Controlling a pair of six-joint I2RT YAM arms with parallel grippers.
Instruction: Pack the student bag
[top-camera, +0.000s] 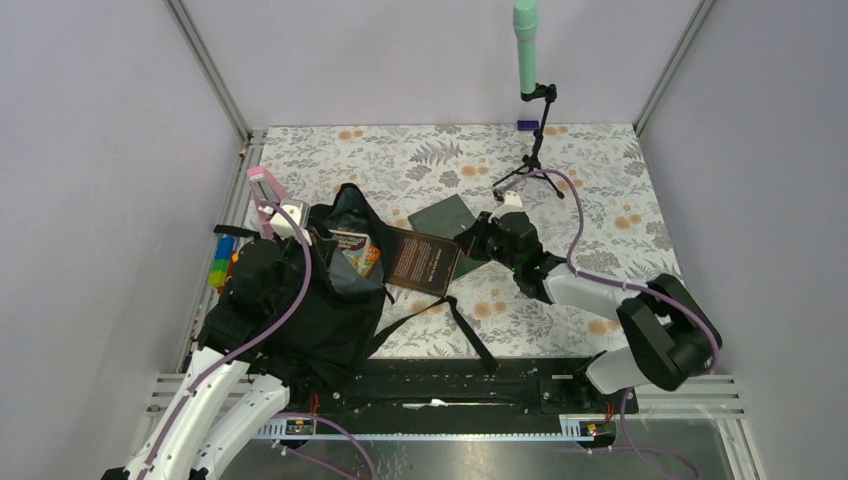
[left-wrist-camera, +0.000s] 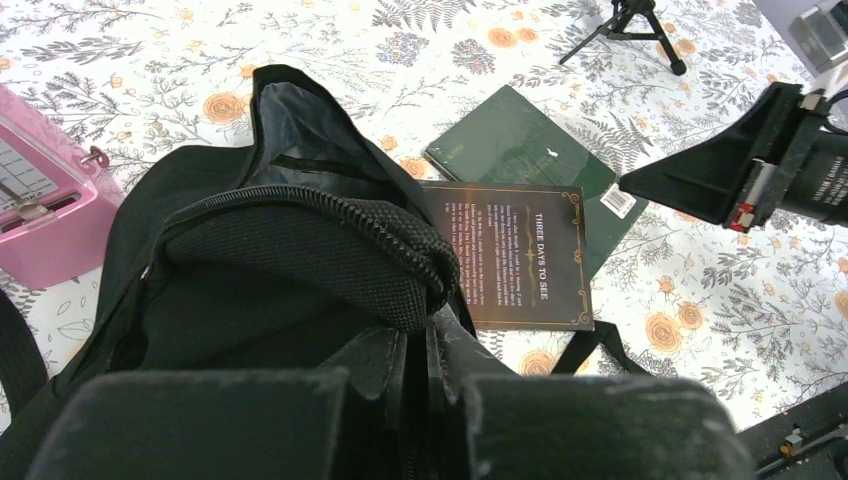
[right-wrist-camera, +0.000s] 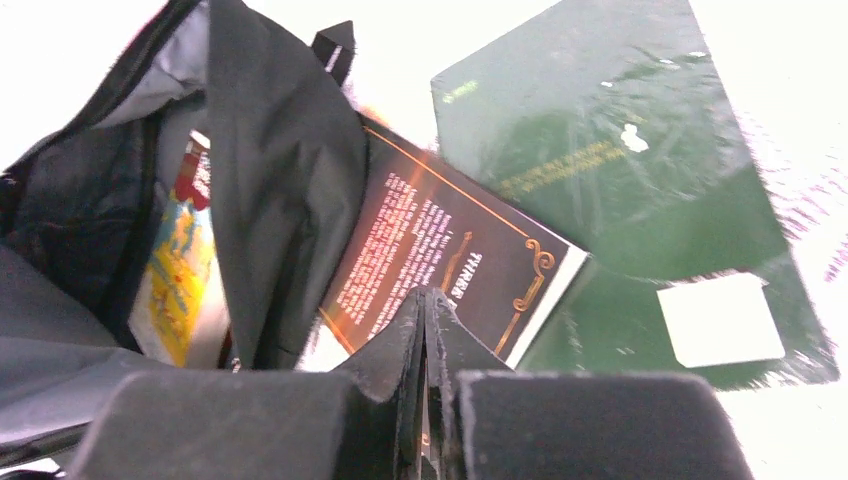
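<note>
The open black bag (top-camera: 340, 330) lies at the left, a colourful book (right-wrist-camera: 175, 290) inside it. My left gripper is shut on its zippered edge (left-wrist-camera: 300, 220). A dark brown book (top-camera: 420, 265), "Three Days to See", lies at the bag's mouth, partly over a green book (top-camera: 440, 215). My right gripper is shut above and beside the brown book's right side, with nothing visible between its fingers.
A pink case (left-wrist-camera: 40, 210) stands behind the bag at the left. A black tripod (top-camera: 530, 165) with a mint cylinder stands at the back right. A strap lies at the front; the table's right side is otherwise clear.
</note>
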